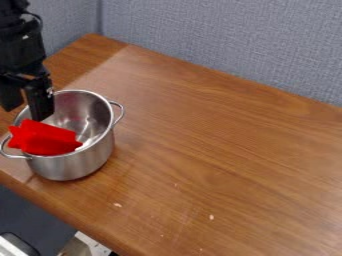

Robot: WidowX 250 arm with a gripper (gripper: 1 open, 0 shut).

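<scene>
A steel pot (94, 150) with two loop handles stands at the left end of the wooden table, holding a red object (47, 140) that lies tilted inside it. The black gripper (24, 106) hangs at the pot's rear left, close above the red object, its fingers pointing down and partly at the image's edge. Whether it is open or shut is unclear.
The wooden table (221, 160) is bare across the middle and right, apart from small specks. A grey padded wall (241, 40) runs along the back. The table's front left edge is just below the pot.
</scene>
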